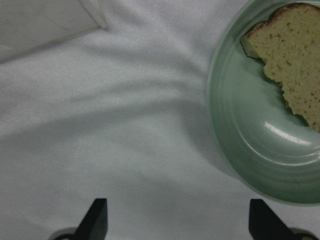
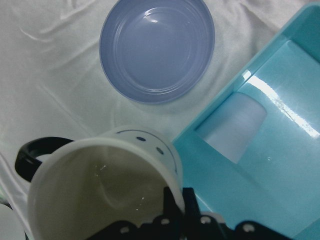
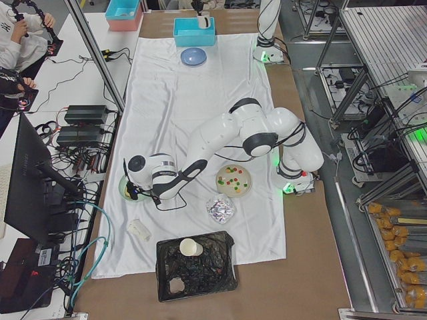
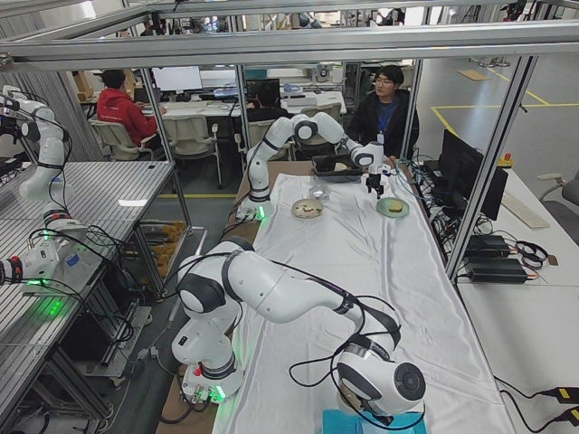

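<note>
In the left wrist view, my left gripper is open and empty beside a green plate (image 1: 250, 150) holding a slice of bread (image 1: 295, 60). My right gripper is shut on the rim of a white mug (image 2: 100, 185) with a black handle, beside a blue bin (image 2: 280, 175) with a translucent cup (image 2: 232, 122) lying in it. A blue plate (image 2: 155, 50) sits on the cloth next to the bin.
A black lined bin (image 3: 197, 280) with a white cup (image 3: 191, 247), a foil item (image 3: 220, 209) and a plate with small coloured pieces (image 3: 233, 188) share the left arm's end. The cloth's middle is clear.
</note>
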